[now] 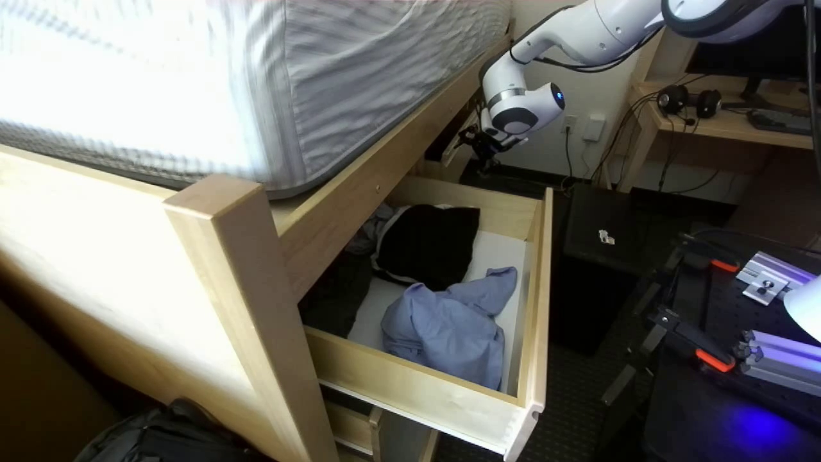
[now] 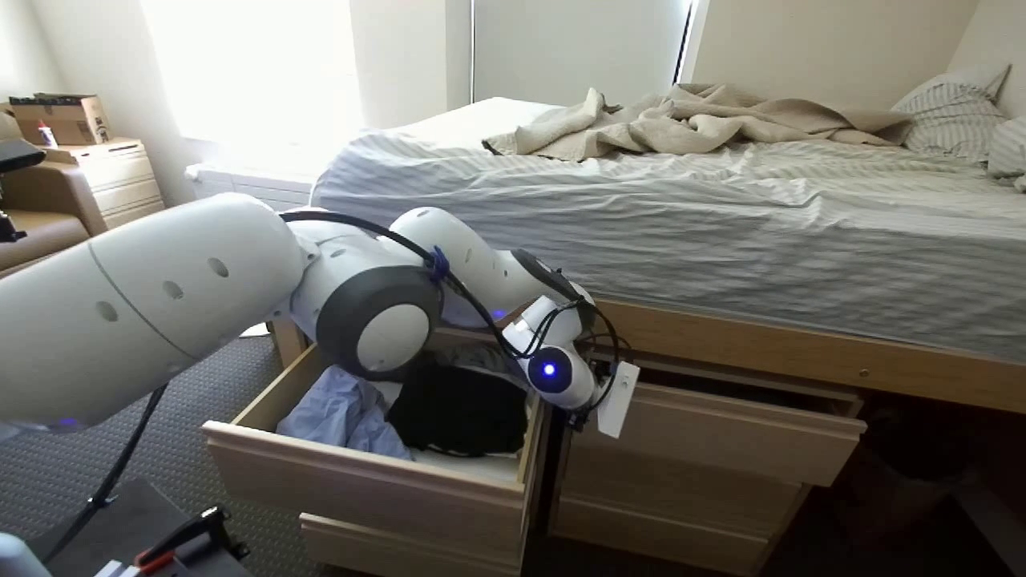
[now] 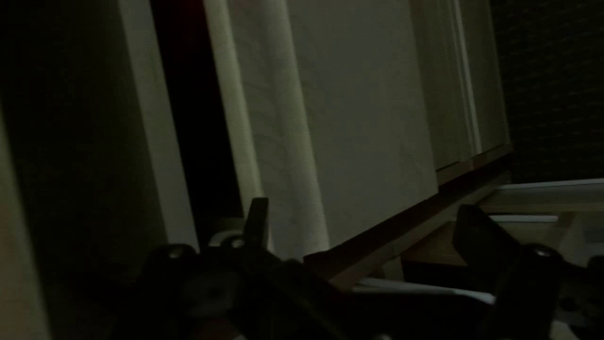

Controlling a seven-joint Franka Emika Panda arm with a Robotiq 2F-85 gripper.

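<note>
My gripper is open in the wrist view, its two dark fingers wide apart with nothing seen between them. It faces a pale wooden drawer front [image 3: 362, 113] with a dark gap along its top edge. In the second exterior view this right-hand drawer [image 2: 712, 433] stands slightly out under the bed, and the gripper is mostly hidden by the wrist near its left end. Whether the fingers touch the wood cannot be told. A neighbouring drawer [image 1: 536, 308] is pulled far out, holding a blue-grey cloth [image 1: 450, 327] and a black cloth [image 1: 431, 245].
Above the drawers runs the wooden bed rail [image 1: 362, 208]. A lower drawer [image 2: 404, 553] also sticks out beneath the far-open one. A black box [image 1: 604, 231] stands beyond that drawer's front, and a black table [image 1: 716, 400] with clamps stands at the right.
</note>
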